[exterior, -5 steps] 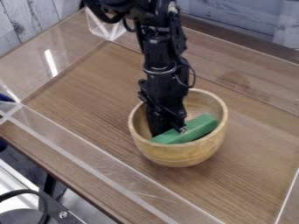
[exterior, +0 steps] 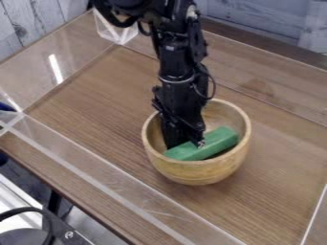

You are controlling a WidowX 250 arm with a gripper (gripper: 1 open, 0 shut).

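Note:
A wooden bowl [exterior: 194, 170] stands on the brown tabletop, right of the middle. Inside it lies a green block [exterior: 212, 144], slanting up toward the right. The black gripper [exterior: 179, 134] reaches down from above into the left part of the bowl, right by the green block's left end. Its fingertips are dark and partly hidden, so whether it is open or shut is unclear.
Bare wooden table [exterior: 90, 115] spreads to the left and right of the bowl. A white-grey wall [exterior: 255, 14] runs along the back. A dark round object with a cable sits at the bottom left corner, beyond the table's edge.
The arm and gripper have shifted very slightly; the bowl and green block look almost unchanged.

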